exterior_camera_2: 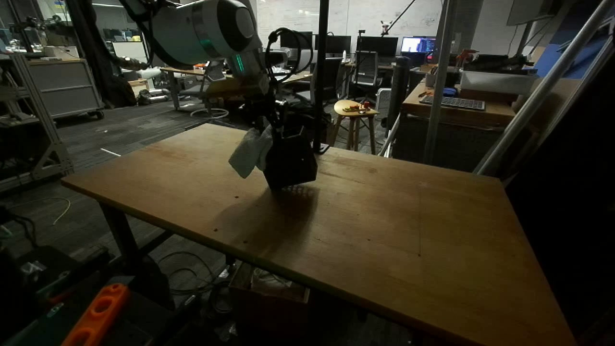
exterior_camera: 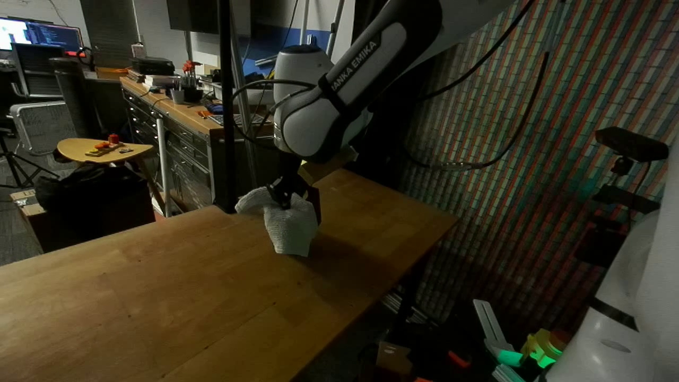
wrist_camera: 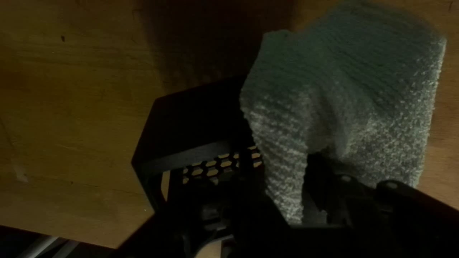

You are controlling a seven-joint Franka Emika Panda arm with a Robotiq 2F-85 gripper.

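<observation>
A pale grey-green cloth (wrist_camera: 365, 94) hangs in folds beside and over the edge of a black box (wrist_camera: 193, 120) with a honeycomb-patterned wall. From the second exterior view, the box (exterior_camera_2: 292, 163) looks tilted, with a dark shadow below it; whether it touches the table cannot be told. My gripper (exterior_camera: 288, 192) is down at the top of the cloth (exterior_camera: 290, 226), its fingers open. Its dark fingers blend into the box in the wrist view, and the cloth partly covers them. In the first exterior view the cloth hides most of the box.
Around the box, the wooden table (exterior_camera_2: 398, 230) is largely bare, with wide free room on both sides. A black upright post (exterior_camera_2: 321, 75) stands at the table's far edge, close to the box. Lighting is dim.
</observation>
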